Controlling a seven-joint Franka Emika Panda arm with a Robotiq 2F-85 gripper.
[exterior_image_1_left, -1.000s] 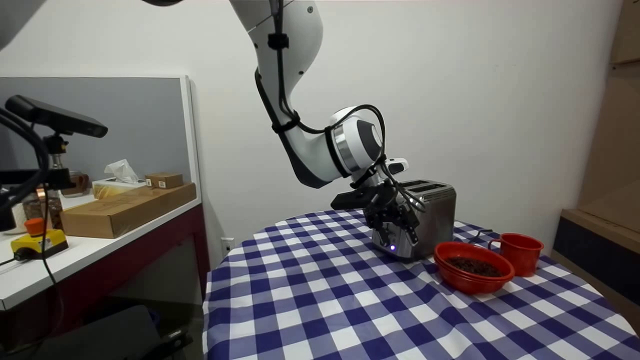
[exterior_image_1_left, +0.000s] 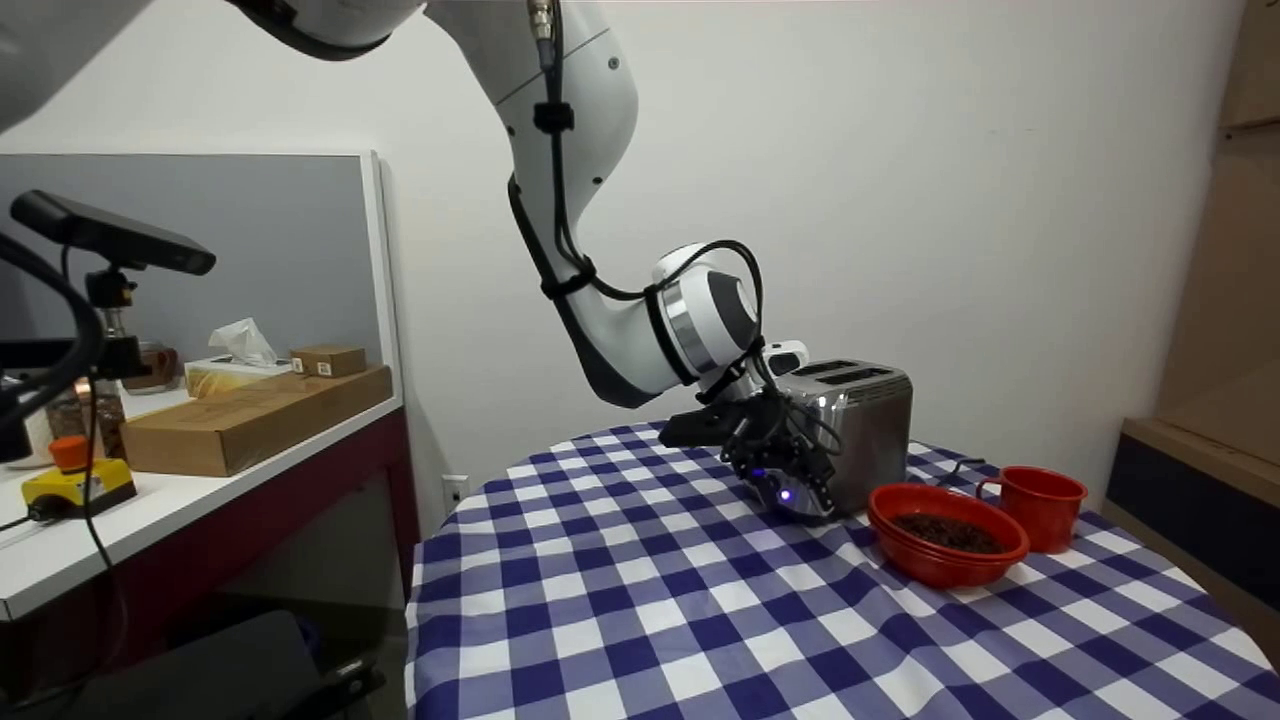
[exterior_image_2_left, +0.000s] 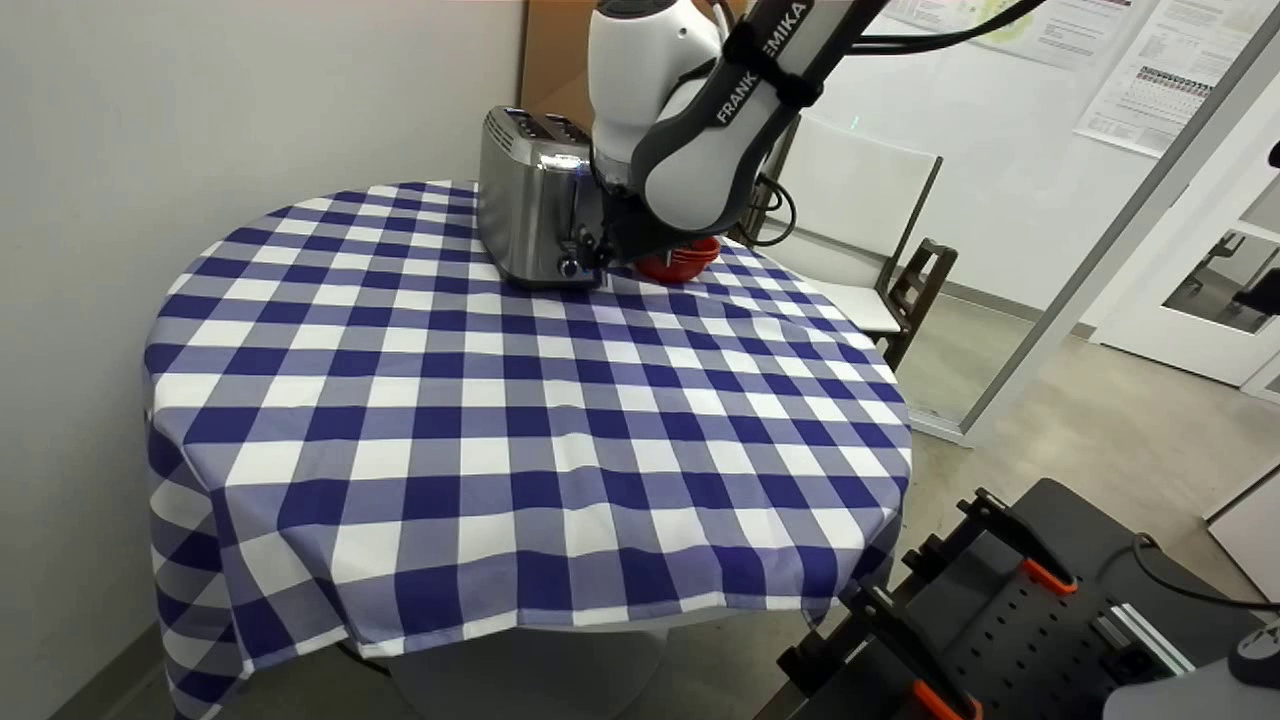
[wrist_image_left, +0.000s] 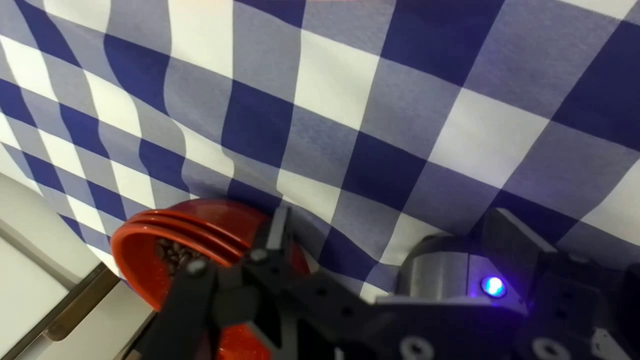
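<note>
A silver toaster (exterior_image_1_left: 872, 432) stands upright on the checkered table, with my gripper (exterior_image_1_left: 786, 480) low against its front end. In the wrist view my gripper is open, its two fingers (wrist_image_left: 516, 234) set wide apart. Between them, nearer the right finger, shows the toaster's lower corner (wrist_image_left: 444, 276) with a lit blue-violet light. Nothing is visibly held. Whether a finger touches the toaster, I cannot tell. In exterior view 2 the arm hides most of the gripper beside the toaster (exterior_image_2_left: 522, 198).
Stacked red bowls (exterior_image_1_left: 948, 540) holding dark beans sit right beside the toaster, close to the left finger in the wrist view. A red mug (exterior_image_1_left: 1041, 506) is behind them. The checkered tablecloth (exterior_image_2_left: 480, 420) is clear across the table's front and middle.
My gripper and the arm have moved down along the toaster's front end, slightly to the left in exterior view 1. The toaster, bowls and mug stay in place.
</note>
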